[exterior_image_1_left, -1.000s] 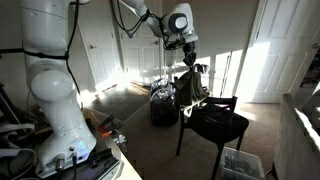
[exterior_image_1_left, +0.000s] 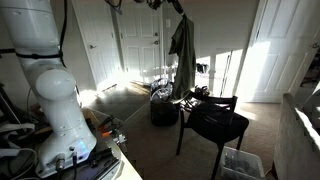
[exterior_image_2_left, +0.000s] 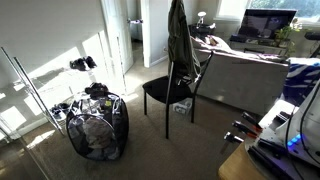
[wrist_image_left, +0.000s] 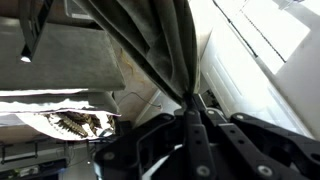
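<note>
A dark grey-green cloth (exterior_image_1_left: 183, 55) hangs in a long drape from my gripper (exterior_image_1_left: 180, 10), high at the top of exterior view 1. In the wrist view, the cloth (wrist_image_left: 165, 35) narrows to a gathered point at the fingertips, where my gripper is shut on it. Beneath and beside the hanging cloth stands a black chair (exterior_image_1_left: 213, 122). Exterior view 2 shows the cloth (exterior_image_2_left: 180, 45) in front of the chair's back, above the seat (exterior_image_2_left: 170, 91); the gripper is out of that frame. Whether the cloth's lower end touches the chair, I cannot tell.
A dark mesh hamper (exterior_image_2_left: 97, 128) with clothes inside stands on the floor behind the chair. A clear plastic bin (exterior_image_1_left: 241, 165) sits at the front right, near a sofa (exterior_image_2_left: 240, 75). Open carpet (exterior_image_1_left: 150, 150) lies between the robot's base and the chair.
My arm has risen, its upper part leaving the top of exterior view 1. The cloth has gone up with it from around the chair's back and now hangs longer and straighter.
</note>
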